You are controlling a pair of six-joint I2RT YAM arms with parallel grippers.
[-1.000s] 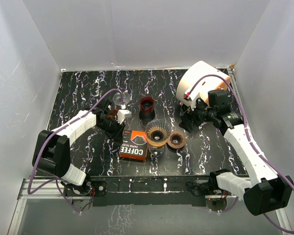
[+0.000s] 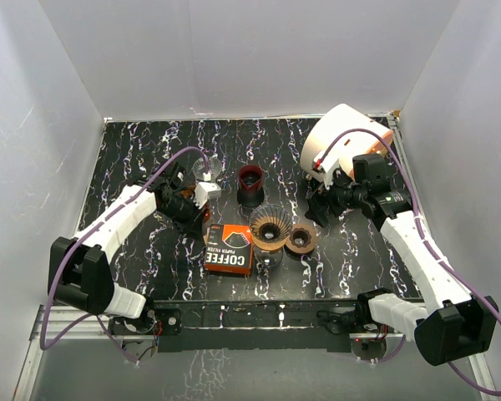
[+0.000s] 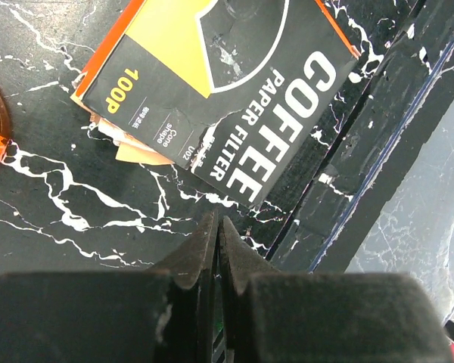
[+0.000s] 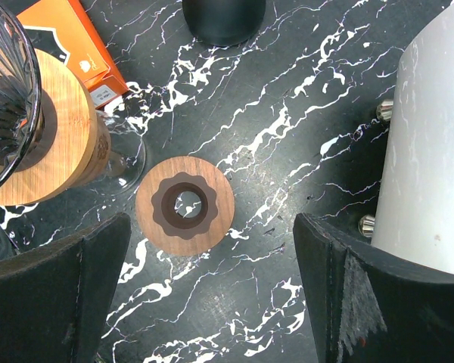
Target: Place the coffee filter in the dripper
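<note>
In the left wrist view the coffee filter box lies on the table with its printed face up. Tan filter paper pokes out from its open end, clear of my left gripper. That gripper is shut, its fingertips together with nothing between them, just short of the box corner. To the right of the box in the top view stands the dripper, a ribbed cone with a wooden collar on a glass server. My right gripper is open and empty, its fingers wide apart over the table.
A wooden ring holder lies beside the server. Behind the dripper stands a dark red and black container. A large white cylinder occupies the back right. Bare table shows at front right.
My left gripper has gone from slightly open at the box's corner to shut, and has drawn back a little from the box. The right arm has barely shifted.
</note>
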